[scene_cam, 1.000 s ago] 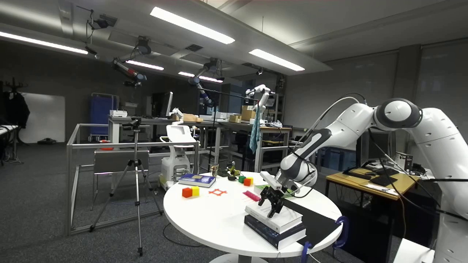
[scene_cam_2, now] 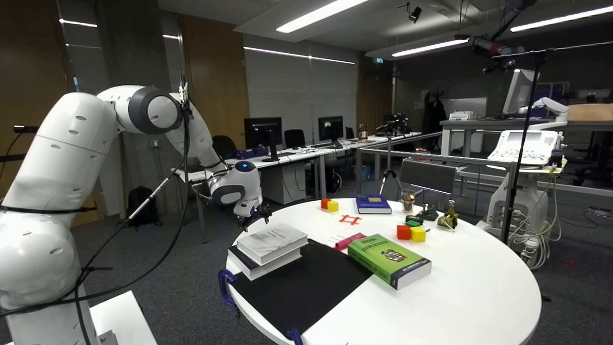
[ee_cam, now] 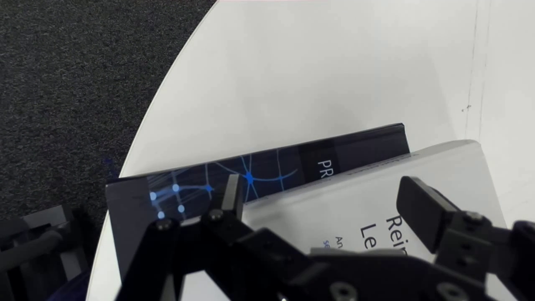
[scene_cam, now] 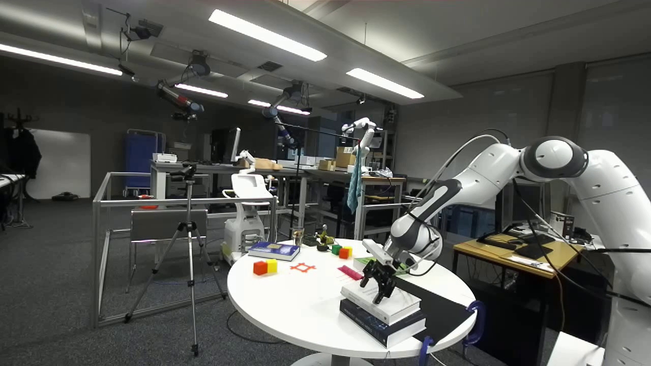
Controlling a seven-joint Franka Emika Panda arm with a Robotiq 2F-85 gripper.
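Observation:
In exterior view 1 a white book [scene_cam: 400,303] lies on top of a dark book [scene_cam: 366,320] near the table's edge. My gripper [scene_cam: 371,292] points down close to this stack. Its two fingers stand well apart in the wrist view, with the white book [ee_cam: 306,220] in sight beyond the gap and nothing clasped. Part of the dark book [ee_cam: 225,170] sticks out from under the white one. From exterior view 2, the gripper [scene_cam_2: 256,223] appears at the far side of the stack; whether a fingertip touches a book, I cannot tell.
A green book [scene_cam_2: 385,258], a pink object [scene_cam_2: 349,240], colored cubes [scene_cam_2: 411,232] and a blue book [scene_cam_2: 373,204] are spread over the round white table [scene_cam_2: 471,287]. A black mat [scene_cam_2: 310,281] lies beside the stack, with a blue clamp [scene_cam_2: 226,286] at the edge.

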